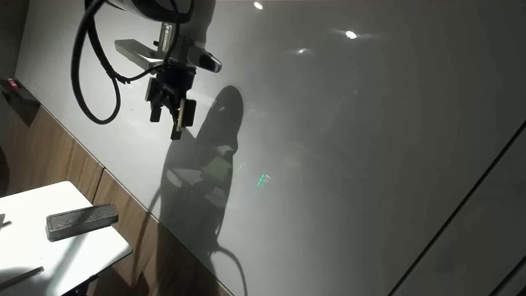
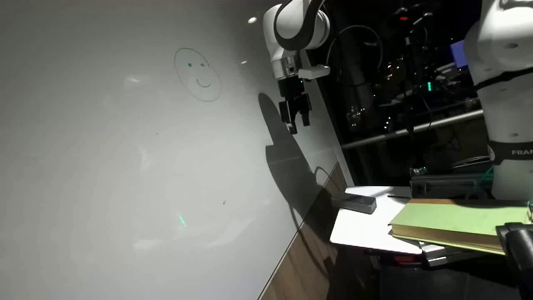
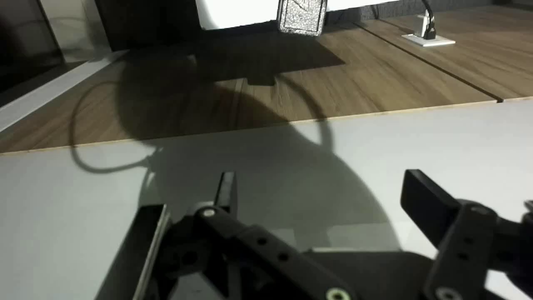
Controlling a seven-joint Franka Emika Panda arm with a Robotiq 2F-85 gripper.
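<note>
In front of a large whiteboard, my gripper hangs with its fingers apart. The wrist view shows the gripper open, with only board and shadow visible between its fingers. A dark grey block like a board eraser lies on a white tabletop, well below the gripper. Its end appears at the top of the wrist view. A short green mark shows on the board. Higher up on it is a drawn smiley face, to the left of the gripper in exterior view 2.
A green book lies on the tabletop beside the robot's base. Thin dark sticks lie there too, one of them a pen-like stick. Wood panelling runs below the board. A cable loops out from the arm.
</note>
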